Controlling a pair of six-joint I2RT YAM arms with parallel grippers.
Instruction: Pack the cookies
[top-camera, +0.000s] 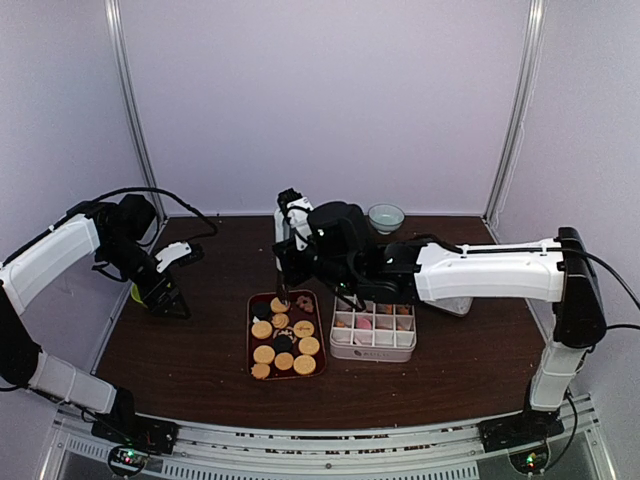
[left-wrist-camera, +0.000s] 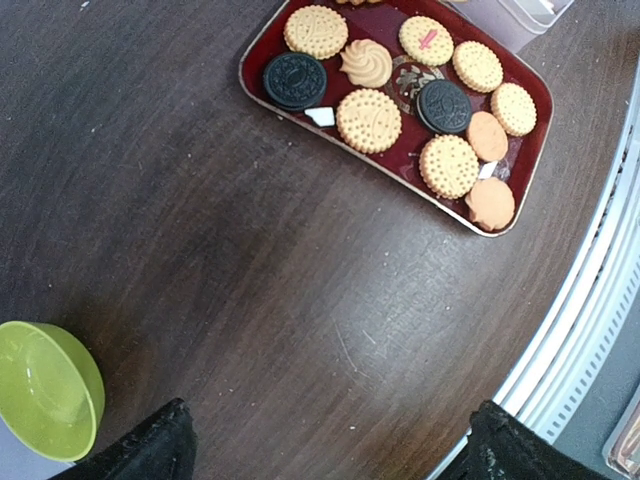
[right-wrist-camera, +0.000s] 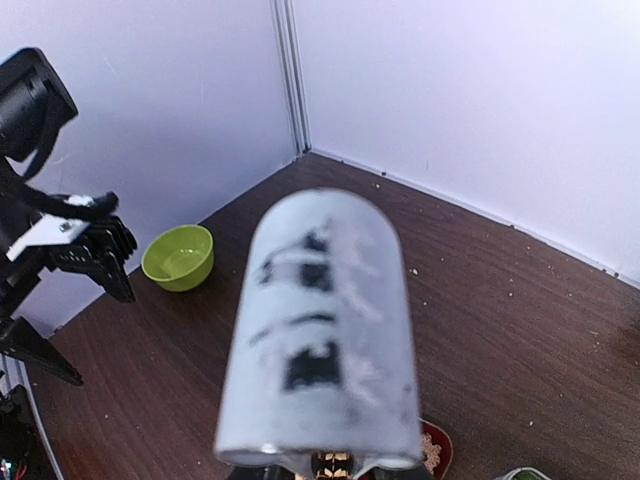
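Observation:
A red tray (left-wrist-camera: 420, 190) holds several cookies: round crackers (left-wrist-camera: 368, 121), dark sandwich cookies (left-wrist-camera: 294, 80) and swirled ones (left-wrist-camera: 365, 63). Right of it in the top view is a white compartment box (top-camera: 372, 348), with some pieces in its cells. My right gripper (top-camera: 283, 285) is raised over the tray's back, shut on shiny metal tongs, which fill the middle of the right wrist view. My left gripper hangs open at the table's left, empty.
A green bowl (left-wrist-camera: 50, 390) sits under the left arm. A pale bowl (top-camera: 386, 217) stands at the back right, and another container (top-camera: 452, 305) lies right of the box. The front and centre-left table is clear.

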